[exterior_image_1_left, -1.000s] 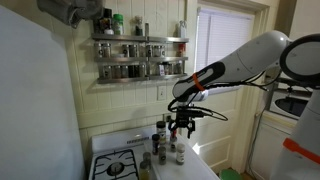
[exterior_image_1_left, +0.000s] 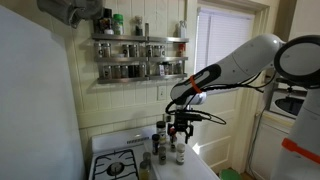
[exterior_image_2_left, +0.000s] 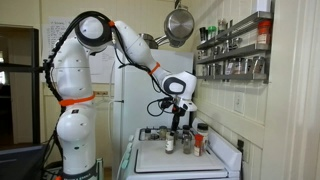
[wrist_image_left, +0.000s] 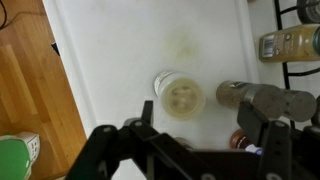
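Note:
A jar with a pale round lid (wrist_image_left: 182, 98) stands upright on the white counter in the wrist view. My gripper is above it, its fingers (wrist_image_left: 148, 112) spread apart with nothing held between them. The same light jar (exterior_image_1_left: 180, 153) shows just under the gripper (exterior_image_1_left: 180, 135) in exterior view 1. Exterior view 2 has the jar (exterior_image_2_left: 170, 145) below the dark fingers, at the front of a group of bottles. How much height separates fingers and lid is hard to tell.
A grey-lidded jar (wrist_image_left: 250, 98) stands close to the right finger, with a yellow-brown spice jar (wrist_image_left: 288, 44) beyond it. A stove (exterior_image_1_left: 115, 165) adjoins the counter on the left. Wall shelves (exterior_image_1_left: 140, 60) hold several jars. Bare counter (wrist_image_left: 110, 60) lies left of the pale lid.
The gripper sits slightly lower and a little further left in exterior view 1 than a second ago. The jars on the counter have not visibly moved.

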